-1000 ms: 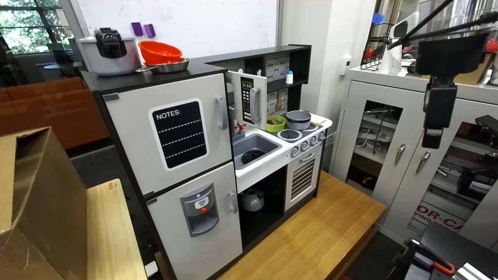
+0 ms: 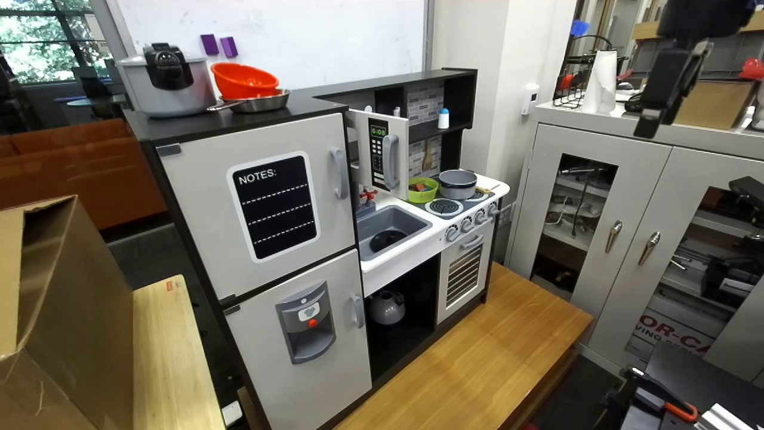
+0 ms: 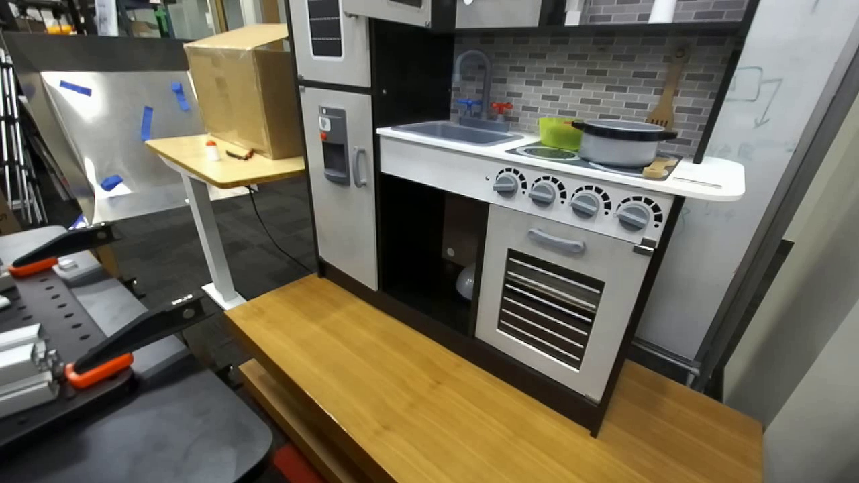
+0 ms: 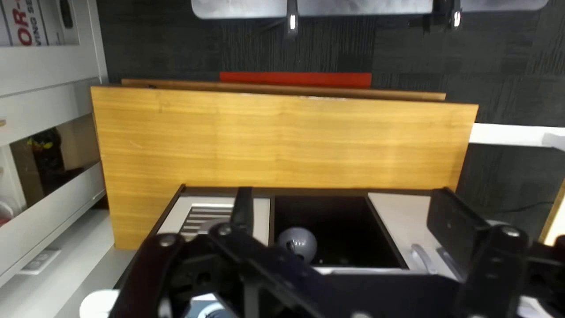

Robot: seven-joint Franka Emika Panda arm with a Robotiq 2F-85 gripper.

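Note:
My gripper (image 2: 649, 122) hangs in the air at the upper right of exterior view 1, in front of the grey cabinets and well apart from the toy kitchen. In the wrist view my gripper is open, its two black fingers (image 4: 242, 209) wide apart and nothing held between them. Beyond them, a grey kettle (image 4: 298, 244) sits in the dark lower opening. On the stove stand a grey pot (image 2: 458, 185) and a green bowl (image 2: 422, 189) with small items inside. The microwave door (image 2: 383, 151) stands ajar. A dark round item (image 2: 387, 240) lies in the sink (image 2: 422, 221).
An orange bowl (image 2: 243, 79), a metal pan (image 2: 261, 103) and a large grey pot (image 2: 168, 85) rest on top of the fridge. A cardboard box (image 3: 245, 92) occupies the side table. The wooden platform (image 3: 419, 378) before the kitchen is clear.
My gripper has risen and shifted slightly left in exterior view 1, and it now hangs at a tilt. The kitchen and its items look unchanged.

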